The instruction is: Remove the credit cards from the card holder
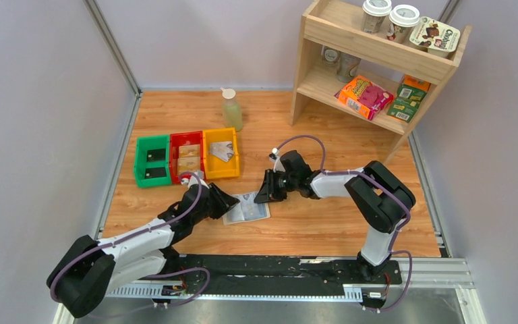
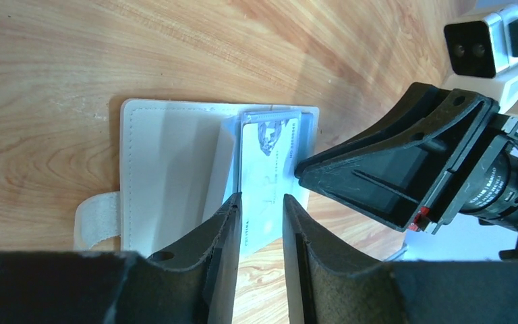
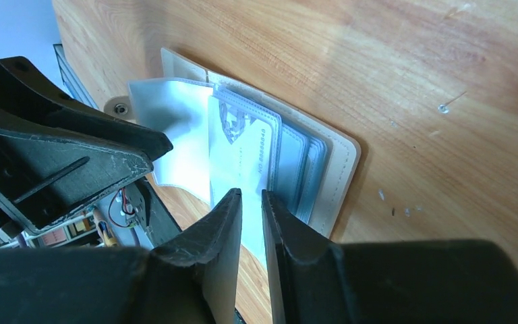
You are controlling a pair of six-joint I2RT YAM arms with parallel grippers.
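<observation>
The open card holder [image 1: 246, 210] lies on the wooden table between both grippers, its pale cover [image 2: 162, 169] opened out beside the clear blue sleeves [image 3: 290, 165], where a card-like white insert [image 2: 263, 175] shows. My left gripper hangs over the sleeves, part open, nothing visible between its fingers. My right gripper is at the sleeves on the holder's other side, nearly shut; whatever is between its fingertips is hard to make out, though it appears to be on the sleeves.
Green [image 1: 141, 155], red [image 1: 189, 138] and yellow [image 1: 219, 172] bins stand behind the left arm, with a bottle [image 1: 232, 111] at the back. A wooden shelf [image 1: 391, 57] holds cups and boxes at back right. The table's middle right is fairly clear.
</observation>
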